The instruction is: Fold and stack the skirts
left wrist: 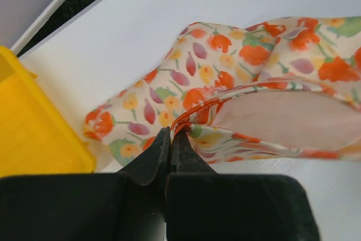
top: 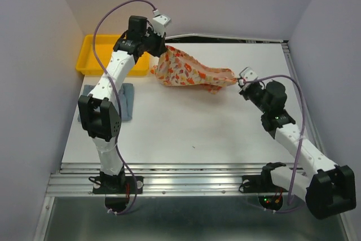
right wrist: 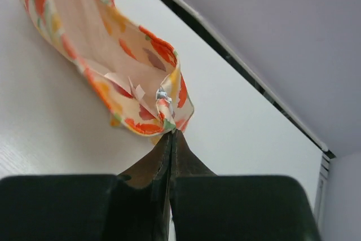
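A floral skirt (top: 192, 71), cream with orange flowers, stretches between my two grippers across the back of the table. My left gripper is shut on a gathered bit of its edge near the yellow bin. At the other end my right gripper is shut on the skirt's hem corner, which bunches at its fingertips. Between the two holds the skirt (left wrist: 225, 77) gapes, showing its pale inside in both wrist views. A grey-blue folded skirt (top: 126, 101) lies at the table's left, partly hidden under my left arm.
The yellow bin (top: 89, 60) stands at the back left, close to my left gripper. Bare white table (top: 186, 134) fills the middle and front. Grey walls rise beyond the left, right and back edges.
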